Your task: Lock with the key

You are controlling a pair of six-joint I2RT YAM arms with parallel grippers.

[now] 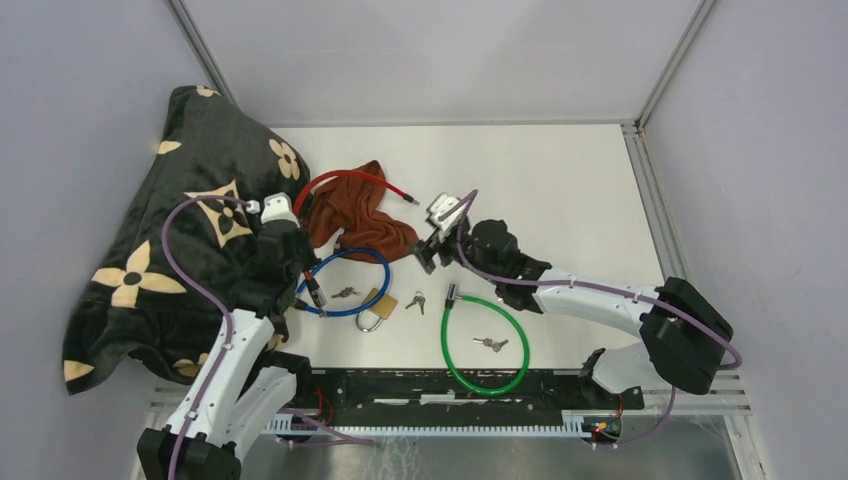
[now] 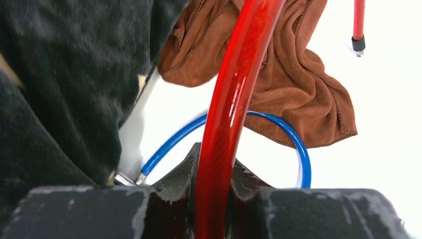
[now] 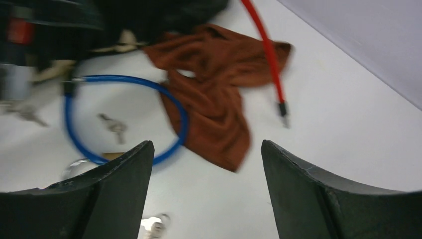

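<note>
My left gripper (image 1: 298,250) is shut on the red cable lock (image 2: 234,99), whose metal lock head (image 1: 316,293) hangs below it; the free end (image 1: 408,197) arches out over the brown cloth (image 2: 303,94). My right gripper (image 1: 428,250) is open and empty, right of that end. On the white table lie a blue cable lock (image 1: 368,252), a brass padlock (image 1: 383,303), small keys (image 1: 416,302), more keys (image 1: 491,343) and a green cable lock (image 1: 522,350). The right wrist view is blurred.
A dark patterned blanket (image 1: 150,250) fills the left side. Walls bound the table (image 1: 560,180); its back right is clear.
</note>
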